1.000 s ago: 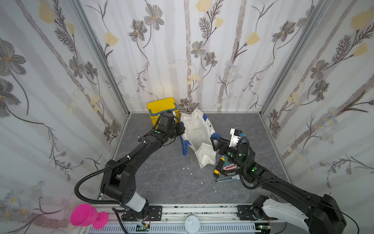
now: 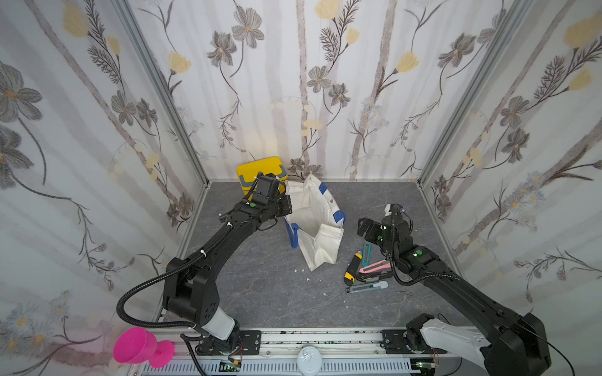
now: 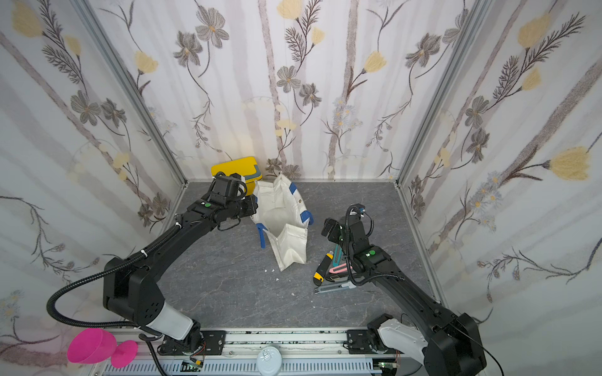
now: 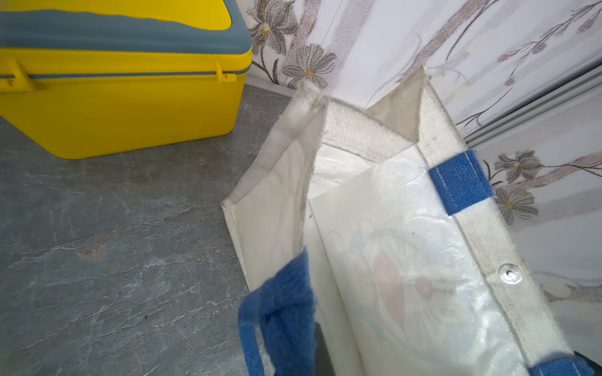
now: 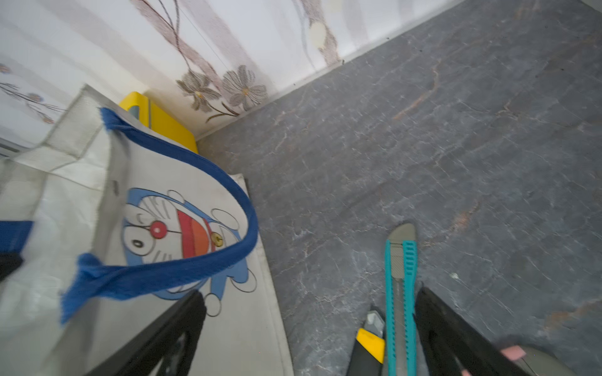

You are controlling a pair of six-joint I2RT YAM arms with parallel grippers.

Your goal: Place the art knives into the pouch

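The white pouch (image 2: 319, 219) with blue handles stands open mid-table, cartoon print on its side. My left gripper (image 2: 283, 206) is shut at the pouch's left rim by a blue handle; its fingertips are mostly hidden. My right gripper (image 2: 365, 228) is open above several art knives right of the pouch, nothing between its fingers: a teal knife (image 5: 407, 282), a black-and-yellow knife (image 2: 352, 269), a pink knife (image 2: 376, 266) and a light-blue one (image 2: 367, 287).
A yellow box (image 4: 138, 112) stands at the back left, behind the left arm. The table at the back right and front left is clear.
My right gripper has moved right, away from the pouch's rim to over the knives. My left gripper has shifted slightly left, and the pouch with it, now opened a little differently.
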